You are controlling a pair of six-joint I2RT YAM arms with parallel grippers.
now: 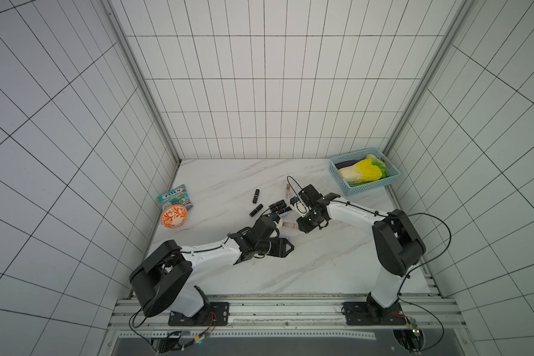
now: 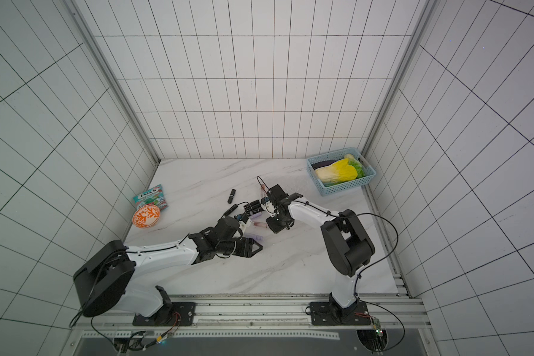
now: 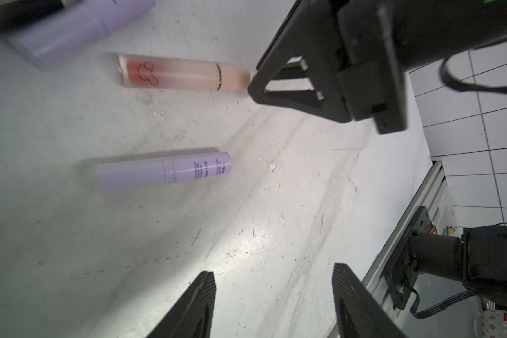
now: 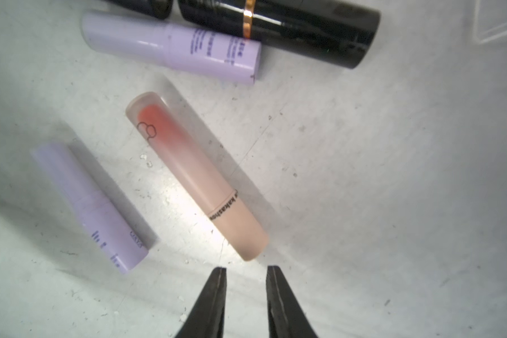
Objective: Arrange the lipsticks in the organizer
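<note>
Lipsticks lie loose at the table's middle: a pink tube, a lilac tube, another lilac tube beside a black gold-banded lipstick. A clear plastic edge, possibly the organizer, shows at the right wrist view's corner. My left gripper is part open above the table, fingers apart with nothing visible between, below the nearer lilac tube. My right gripper hangs just short of the pink tube's end, fingertips slightly apart; nothing shows between them in that view.
A blue basket of vegetables stands at the back right. An orange-lidded container and a packet are at the left. Black tubes lie behind my left arm. The front of the table is clear.
</note>
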